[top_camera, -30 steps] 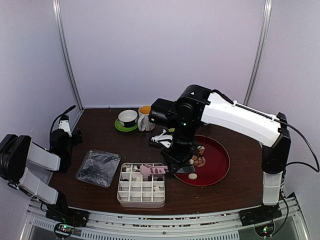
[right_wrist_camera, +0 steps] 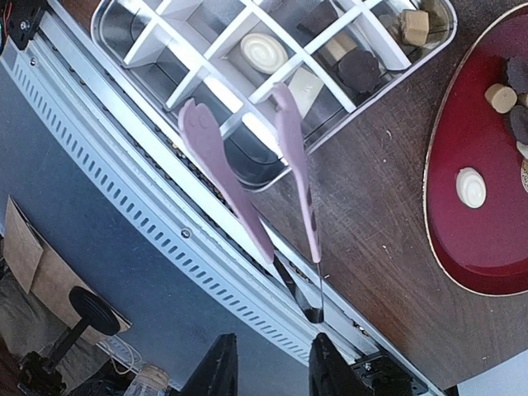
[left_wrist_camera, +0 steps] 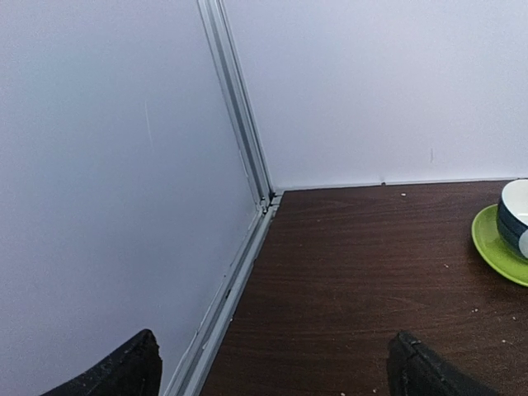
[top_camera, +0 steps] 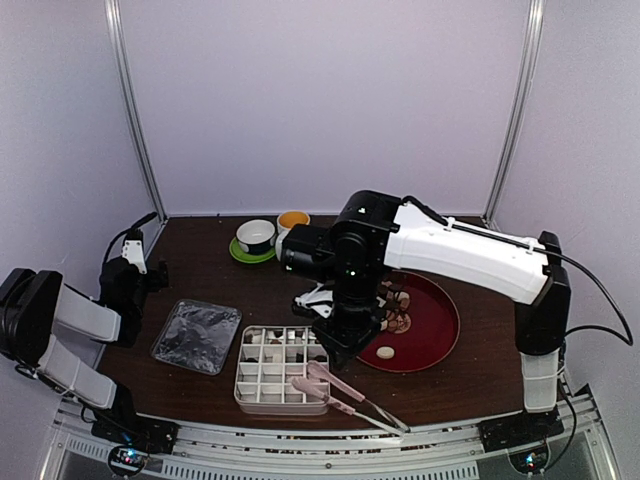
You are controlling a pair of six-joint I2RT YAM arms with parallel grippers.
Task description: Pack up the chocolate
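A divided tray (top_camera: 258, 400) holds white, dark and tan chocolates in some compartments. Pink-handled tongs (top_camera: 350, 398) lie loose across its right front corner, metal end past the edge. Above them, my right gripper stands part open, its fingers apart from the tongs. A red plate (top_camera: 430, 330) carries several chocolates and a separate white piece (right_wrist_camera: 470, 187) near its left rim. My left gripper is open at the left side of the table, nothing between its fingers.
A clear lid (top_camera: 195, 335) lies left of the tray. At the back stand a bowl (top_camera: 255, 234) on a green saucer (top_camera: 240, 255) and an orange-lined cup (top_camera: 293, 220). The back-left table is clear.
The tongs, earlier under my right gripper and over the tray, now lie angled toward the front right, apart from the gripper. The left arm is nearly still.
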